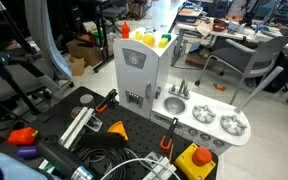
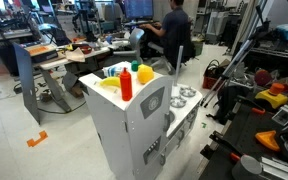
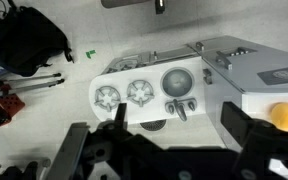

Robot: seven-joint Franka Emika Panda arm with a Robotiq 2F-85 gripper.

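Wide apart at the bottom of the wrist view, the dark fingers of my gripper stand open, with nothing held between them. Below the camera lies a white toy kitchen counter with two burners (image 3: 124, 93), a round sink (image 3: 177, 82) and a grey faucet (image 3: 181, 108). The tall white cabinet (image 1: 137, 75) adjoins the sink end of the counter. On its top, a red bottle (image 2: 126, 84) and a yellow item (image 2: 144, 74) stand near the edge, with several other colourful items behind. I cannot make out my fingers in either exterior view.
The black table (image 1: 89, 125) beside the kitchen carries an orange wedge (image 1: 118, 129), cables, clamps and a yellow piece with an orange-red top (image 1: 201, 156). A grey chair (image 1: 247, 58) stands behind the counter. A black bag (image 3: 27, 38) lies on the floor.
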